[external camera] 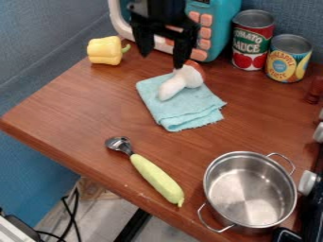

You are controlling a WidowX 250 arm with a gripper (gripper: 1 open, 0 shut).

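My black gripper [165, 45] hangs at the top centre in front of a turquoise toy microwave [217, 28], its fingers open with nothing between them. Below it, a white toy mushroom with an orange-red top [179, 83] lies on a folded light-blue cloth [177, 110]. A yellow pepper [106, 51] sits at the back left. A metal scoop with a thick pale yellow handle [159, 180] lies near the front edge.
A tomato sauce can [251, 43] and a yellow can [288, 60] stand at the back right. A steel pot [248, 189] occupies the front right, with dark items along the right edge. The wooden table [70, 109] is clear at the left.
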